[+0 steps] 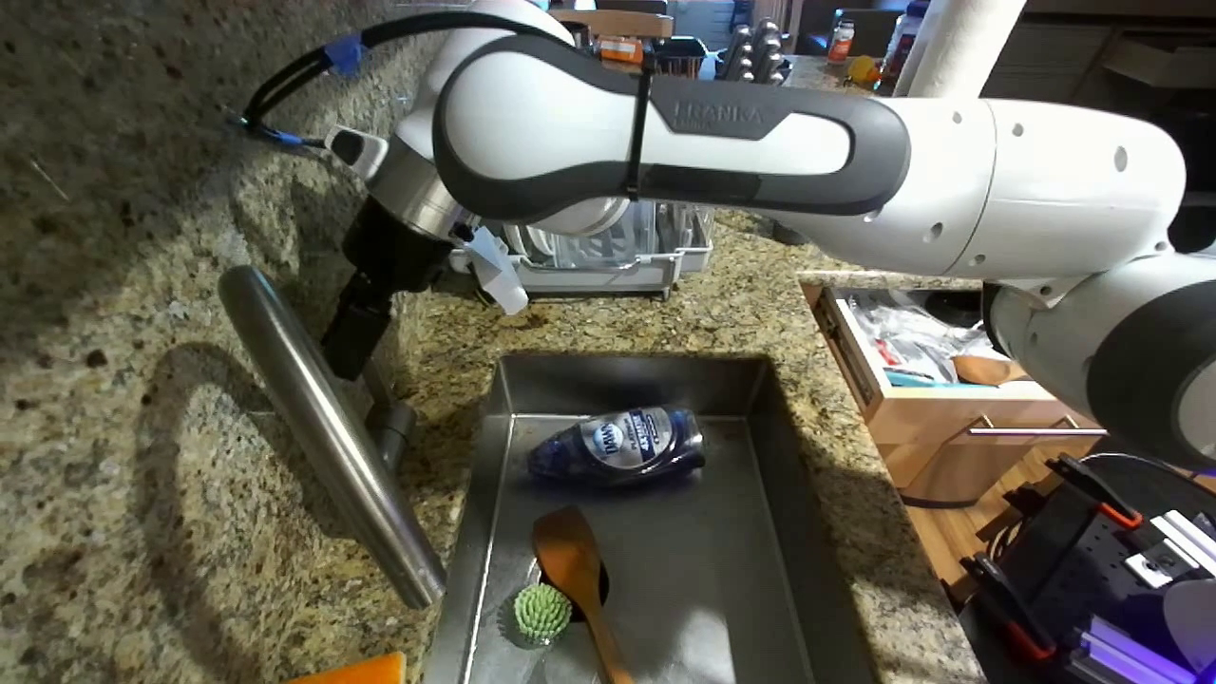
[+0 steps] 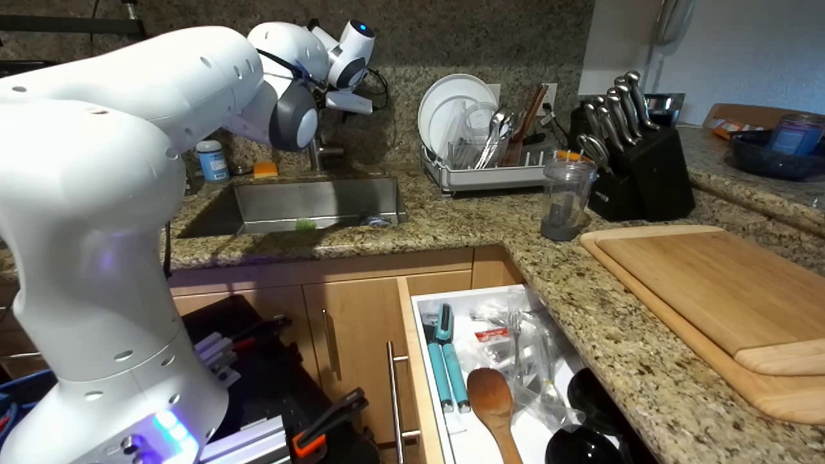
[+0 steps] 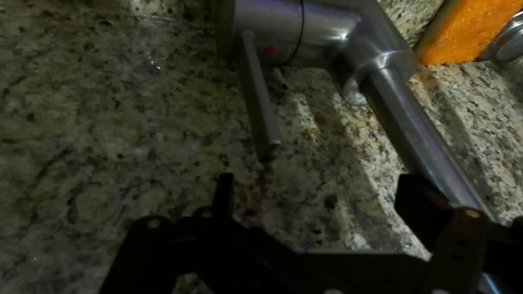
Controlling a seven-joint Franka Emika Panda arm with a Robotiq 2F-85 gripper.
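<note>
My gripper stands open, its two black fingers wide apart with only counter showing between them. Ahead of the fingertips in the wrist view is the faucet's thin lever handle, which sticks out from the metal faucet body. The faucet spout slants down on the right and passes close by the right finger; whether they touch cannot be told. In exterior view 1 the gripper reaches down behind the spout, whose tube partly hides the fingertips. The other exterior view has the gripper hidden behind the arm.
The sink holds a blue dish soap bottle, a wooden spoon and a green scrubber. An orange sponge sits beyond the faucet. A dish rack stands near the wall, and a drawer hangs open.
</note>
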